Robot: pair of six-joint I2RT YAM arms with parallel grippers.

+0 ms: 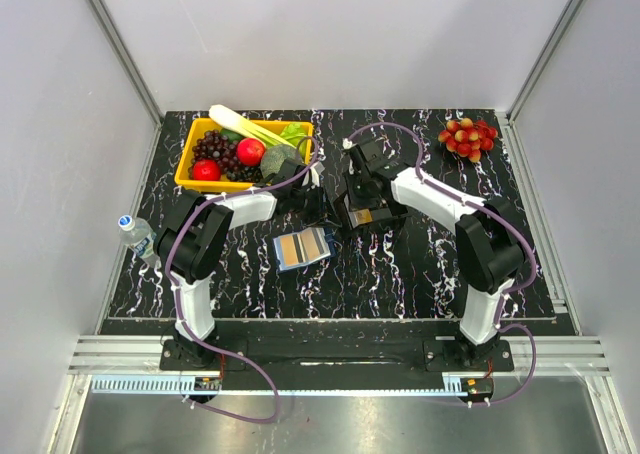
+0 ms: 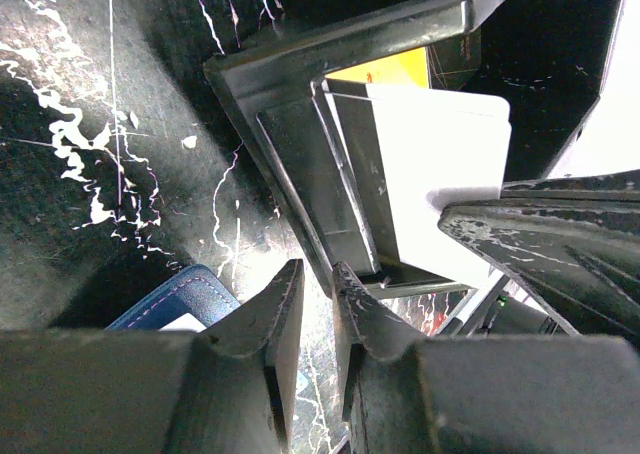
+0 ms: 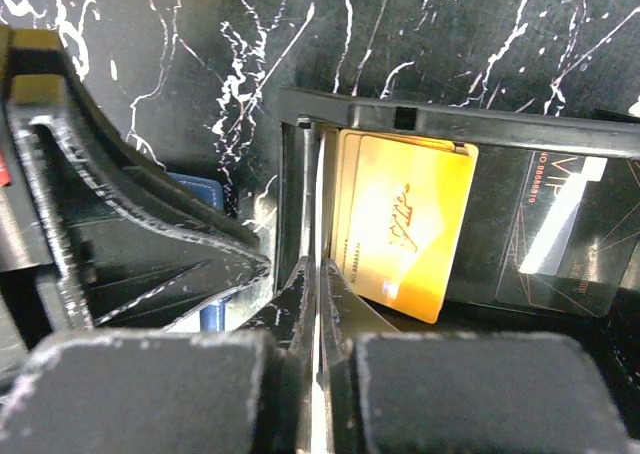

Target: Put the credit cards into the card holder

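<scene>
The black card holder (image 2: pixel 250 84) stands open near the table's middle, with yellow cards (image 3: pixel 400 224) and a dark card (image 3: pixel 540 234) in its compartments. A white card is at the holder, with my right gripper on it; in the right wrist view it shows edge-on as a thin line between the fingertips at the holder's left slot. My left gripper is at the holder's lower edge, its fingertips close together; whether they grip anything is unclear. A blue card wallet (image 1: pixel 303 249) with cards lies below on the table.
A yellow basket of produce (image 1: pixel 185 164) sits at the back left, a bunch of red fruit (image 1: pixel 467 137) at the back right, a water bottle (image 1: pixel 140 239) at the left edge. The front of the table around the wallet is mostly clear.
</scene>
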